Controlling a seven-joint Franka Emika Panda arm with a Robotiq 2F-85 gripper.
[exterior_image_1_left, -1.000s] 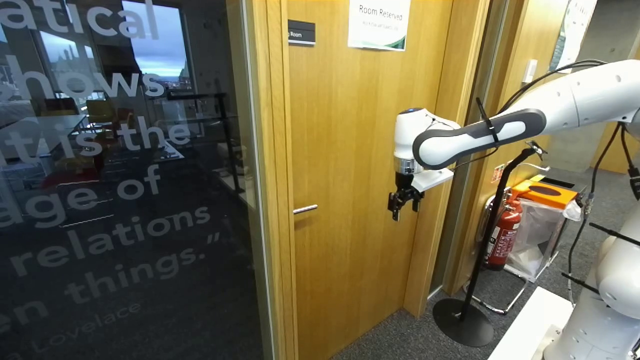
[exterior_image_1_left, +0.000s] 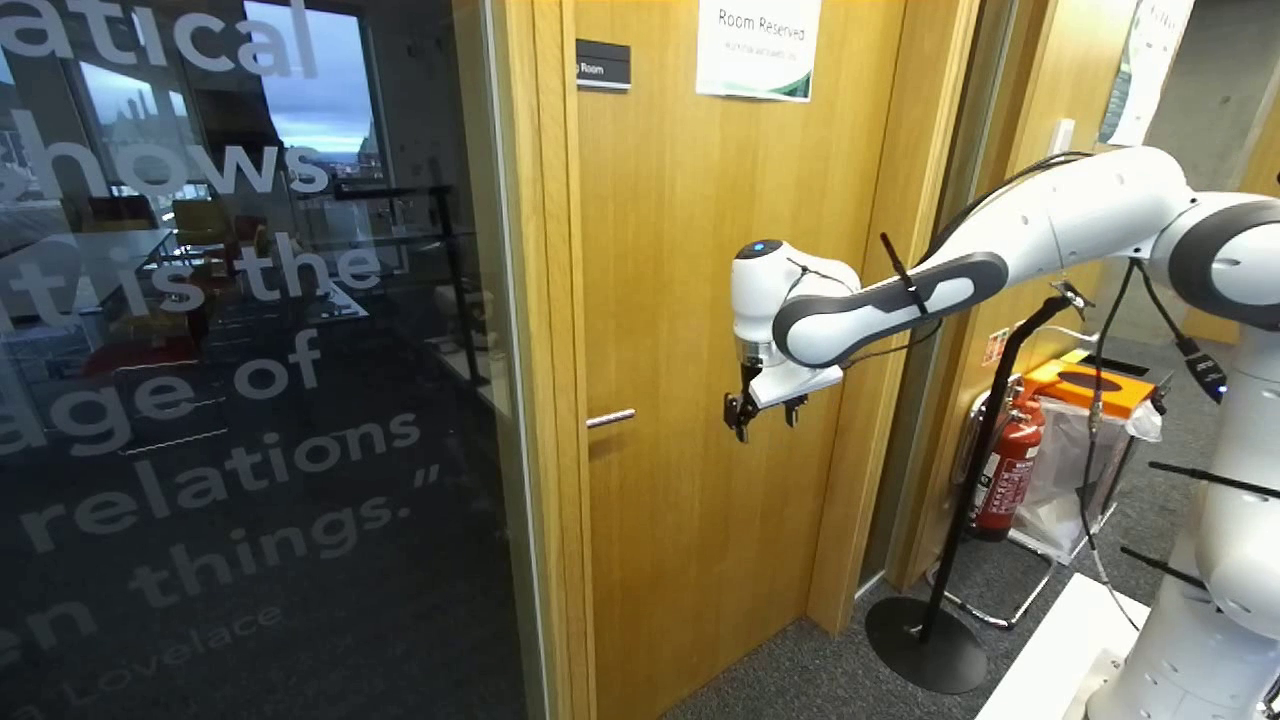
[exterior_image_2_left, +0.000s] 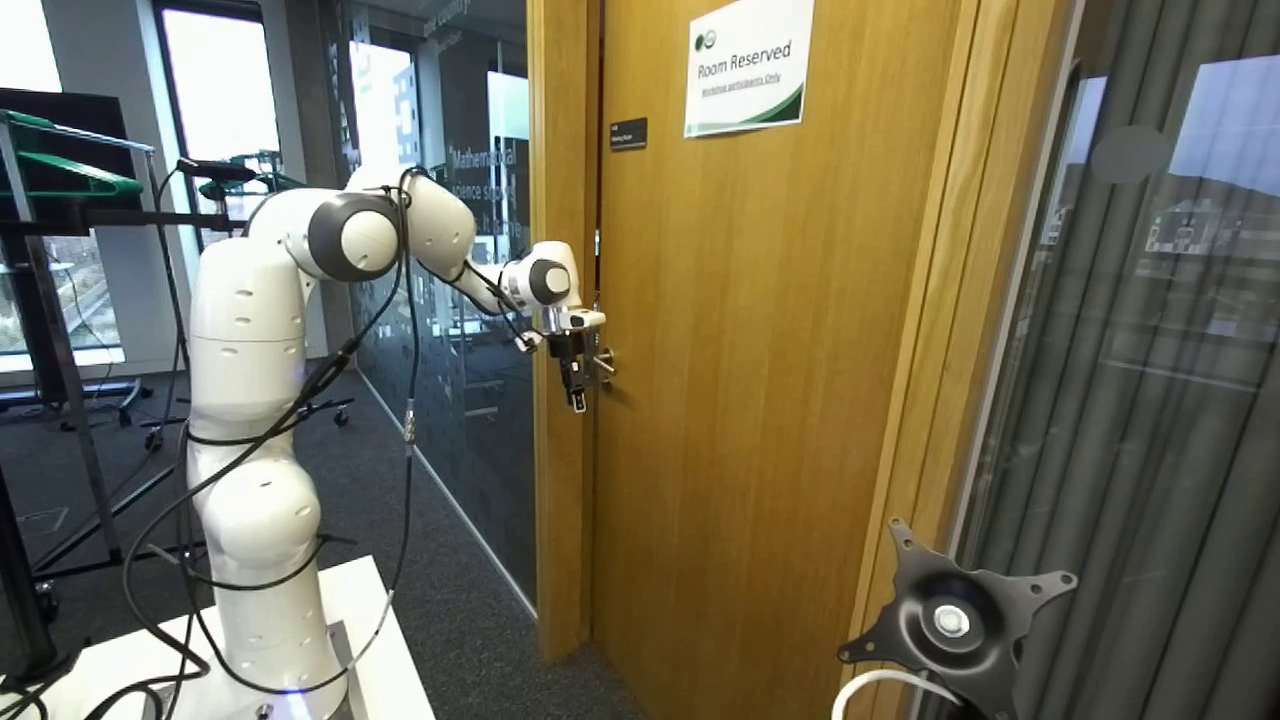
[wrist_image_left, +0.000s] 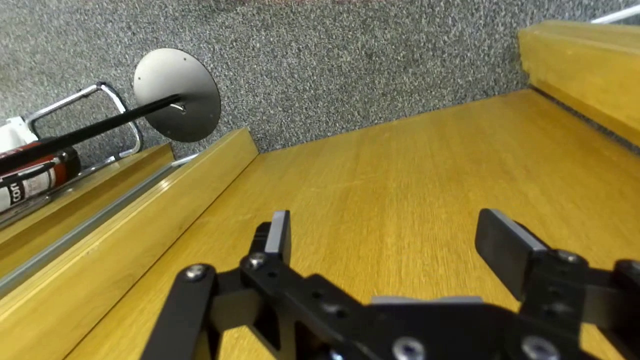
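Observation:
A wooden door (exterior_image_1_left: 708, 240) with a silver lever handle (exterior_image_1_left: 611, 418) stands shut in its frame in exterior view 1. My gripper (exterior_image_1_left: 765, 420) points down in front of the door, to the right of the handle and apart from it. In the wrist view the two fingers (wrist_image_left: 277, 237) stand wide apart, and only the door's wood shows between them. From exterior view 2, the gripper (exterior_image_2_left: 576, 402) appears just left of the handle (exterior_image_2_left: 605, 362). The handle does not show in the wrist view.
A black stand on a round base (exterior_image_1_left: 926, 644), a red fire extinguisher (exterior_image_1_left: 1010, 468) and an orange-topped bin (exterior_image_1_left: 1086, 386) are right of the door. Dark glass (exterior_image_1_left: 240, 504) lies to its left. A black bracket (exterior_image_2_left: 954, 618) is in the front right of exterior view 2.
The arm has moved left in exterior view 1, taking the gripper closer to the handle's side of the door. The wrist has also dropped slightly. Door and handle look unchanged.

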